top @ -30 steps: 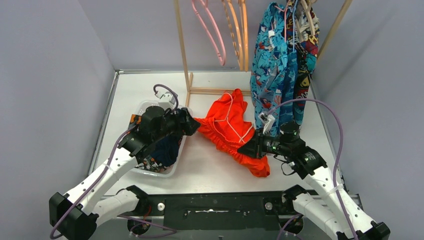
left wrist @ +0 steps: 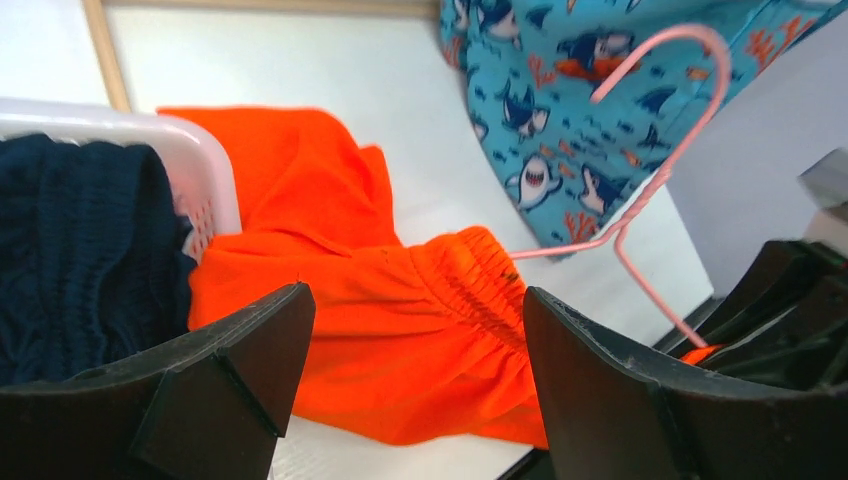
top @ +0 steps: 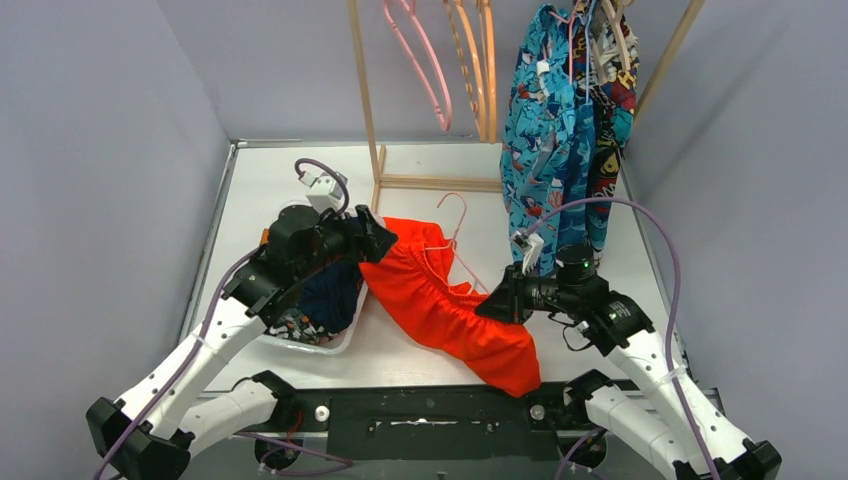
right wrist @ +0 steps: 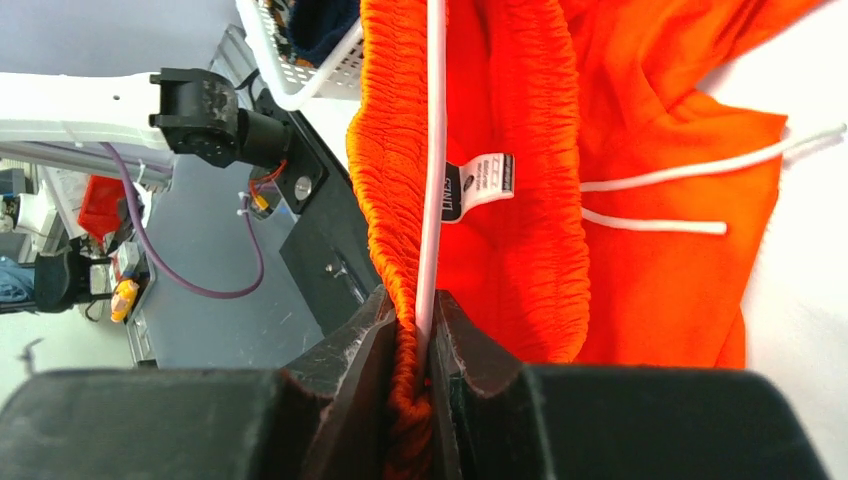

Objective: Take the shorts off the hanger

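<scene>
Red shorts (top: 450, 320) are draped across the middle of the table, beside the basket. A pink hanger (top: 456, 240) rises from their waistband, its hook upward. My right gripper (top: 495, 310) is shut on the waistband together with a pale rod of the hanger, seen close in the right wrist view, where a label (right wrist: 478, 185) and white drawcords (right wrist: 680, 175) also show. My left gripper (top: 375, 235) is open above the upper left of the shorts, its fingers apart with nothing held between them in the left wrist view.
A white basket (top: 340, 340) of dark clothes sits at left under my left arm. A wooden rack (top: 430, 182) stands behind, with empty hangers (top: 440, 80) and patterned clothes (top: 545, 130) hanging at right. Bare table shows at the front.
The shorts have shifted toward the front and stretched out, and the hanger now stands more clear of the cloth. My left gripper has moved slightly left.
</scene>
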